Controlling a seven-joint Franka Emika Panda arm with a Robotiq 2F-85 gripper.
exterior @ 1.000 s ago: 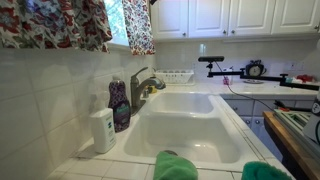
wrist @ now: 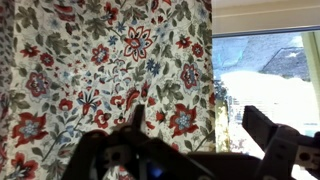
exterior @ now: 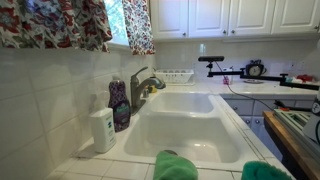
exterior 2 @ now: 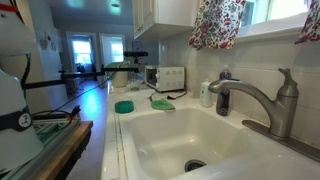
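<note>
In the wrist view my gripper stands open with nothing between its fingers. It faces a floral curtain (wrist: 110,70) beside a bright window (wrist: 262,85); whether it touches the curtain cannot be told. The white double sink (exterior: 185,138) has a metal faucet (exterior: 146,88) on its left side. A white bottle (exterior: 103,130) and a dark purple bottle (exterior: 119,105) stand together by the wall. At the near counter edge lie a green cloth (exterior: 175,167) and a teal item (exterior: 264,171). White arm parts (exterior 2: 14,115) show at the left of the second exterior view.
A white dish rack (exterior: 176,77) is behind the sink. Further back stand a dark clock (exterior: 254,69) and a white toaster-like appliance (exterior 2: 171,78). A wooden board edge (exterior 2: 55,153) is near the arm. Both basins look empty.
</note>
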